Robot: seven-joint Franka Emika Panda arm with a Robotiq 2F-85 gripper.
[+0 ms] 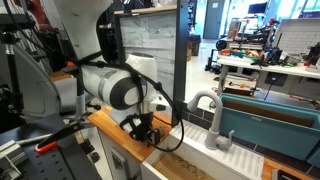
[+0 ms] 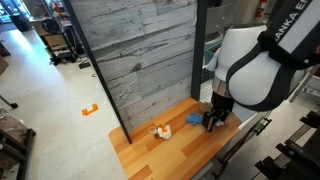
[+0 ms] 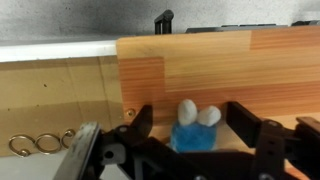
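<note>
In the wrist view my gripper points down at the wooden counter, its dark blurred fingers [image 3: 242,124] standing well apart. A small blue object [image 3: 193,138] with two rounded white parts on top appears in the gap, with room on both sides of it. Its lower part is not cut off by the frame. From the second exterior view, a blue item [image 2: 195,120] lies on the wood beside my gripper [image 2: 211,122], which is low over the counter. In the first exterior view my gripper [image 1: 150,138] is dark and small, and the blue object is hard to make out.
A white item [image 2: 163,131] with brownish bits lies farther along the wooden counter [image 2: 148,155]. An open drawer [image 1: 180,170] and a sink with a tall faucet [image 1: 212,105] adjoin it. A grey plank wall [image 2: 140,75] stands behind; the counter's near-left end is clear.
</note>
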